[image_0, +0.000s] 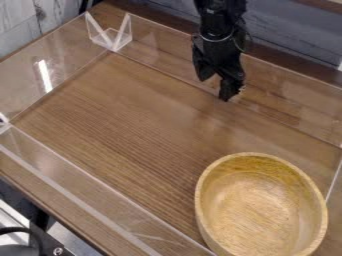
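My black gripper (214, 74) hangs at the top centre of the camera view, low over the wooden surface (147, 120), its fingers pointing down and apart. I see nothing held between them, though the dark shapes at the tips are small and hard to make out.
A large tan round wooden bowl (261, 205) lies at the front right. A clear plastic holder (110, 32) stands at the back left. A dark object (24, 242) is cut off at the bottom left corner. The middle of the surface is clear.
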